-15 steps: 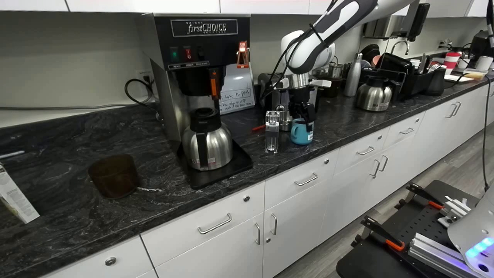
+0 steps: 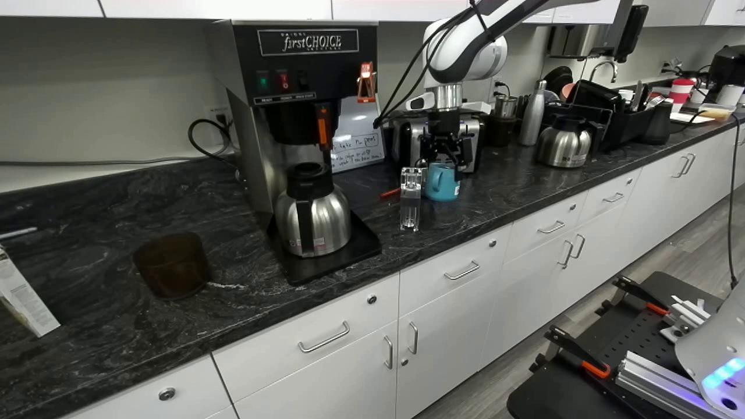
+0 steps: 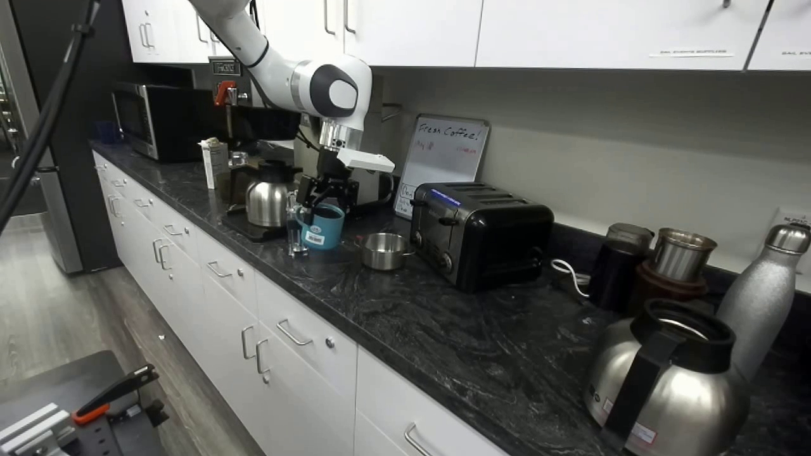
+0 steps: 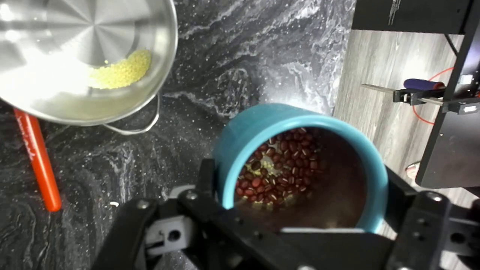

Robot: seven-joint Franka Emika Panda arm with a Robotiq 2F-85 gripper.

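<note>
A teal mug (image 4: 252,117) is clasped between the fingers of my gripper, one finger on either side of its outer wall. Inside it lie dark red beans (image 4: 288,166) with a few yellow grains among them. In exterior view 2 the same mug (image 3: 324,228) looks upright, close to the countertop; I cannot tell whether its base touches. A steel pot (image 4: 112,103) stands beside the mug, a small heap of yellow grains (image 4: 121,71) on its floor. Below the pot's rim in the wrist view lies a red-orange pen (image 4: 41,166).
A clear acrylic stand (image 2: 410,199) is close by the mug. The coffee maker (image 2: 237,125) with its carafe (image 2: 314,216) and the toaster (image 3: 486,235) also stand nearby. Bare countertop (image 3: 426,327) extends in front of the toaster.
Seen in exterior view 1, my gripper and the mug have moved left and slightly up in the picture, toward the acrylic stand. The mug now hides the pot there.
</note>
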